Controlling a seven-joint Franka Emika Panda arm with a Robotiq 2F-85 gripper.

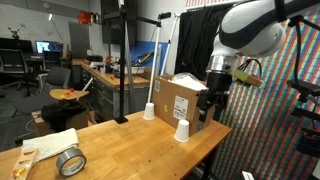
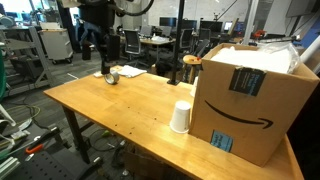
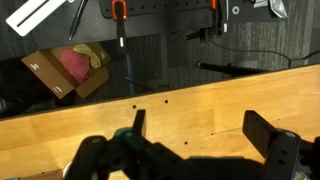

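Note:
My gripper is open over the wooden table, its two dark fingers wide apart with bare tabletop between them. In exterior view 1, the gripper (image 1: 213,103) hangs at the right, above the table edge. One white cup (image 1: 182,131) stands upside down near the table's right side, and a second white cup (image 1: 149,111) stands farther back by the cardboard box (image 1: 178,100). Exterior view 2 shows a white cup (image 2: 181,117) beside the big box (image 2: 243,108). A roll of grey tape (image 1: 70,161) lies at the table's near left.
A folded white cloth (image 1: 58,143) and a small tray-like item (image 1: 24,163) occupy the left end. The middle of the tabletop (image 2: 130,106) is clear. A black upright post (image 1: 124,60) stands along the back edge. In the wrist view, the table edge drops to a dark floor (image 3: 190,75).

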